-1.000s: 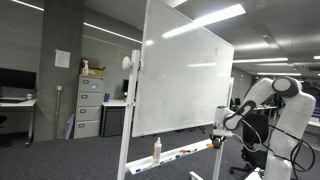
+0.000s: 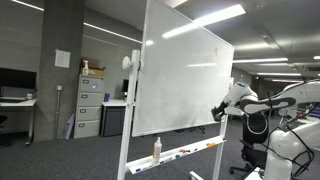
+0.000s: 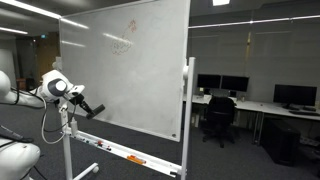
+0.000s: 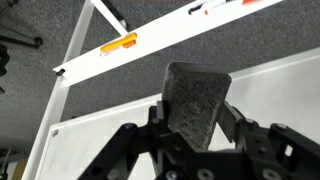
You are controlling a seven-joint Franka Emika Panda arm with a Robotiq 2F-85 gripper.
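A dark block that looks like an eraser [image 4: 193, 100] is pinched by my gripper in the wrist view. In exterior view 2 the gripper [image 3: 79, 98] is at the lower left of the whiteboard [image 3: 150, 80], above the tray [image 3: 112, 148], and the dark block [image 3: 93, 109] sticks out to the right. Whether it touches the board cannot be told. Faint brownish marks [image 3: 122, 45] show on the upper part of the board. From exterior view 1, the gripper [image 2: 221, 112] is by the board's lower right corner.
On the tray [image 2: 175, 156] stand a bottle [image 2: 157, 150] and several markers. An orange item [image 4: 118, 44] lies on it in the wrist view. The board's frame post [image 3: 187, 120] rises at the right; desks with monitors [image 3: 222, 84] and a chair [image 3: 221, 118] are behind.
My gripper has risen from tray height to the board's lower right corner, as seen in exterior view 1. The arm has lifted and reshaped; the board and tray items look unmoved.
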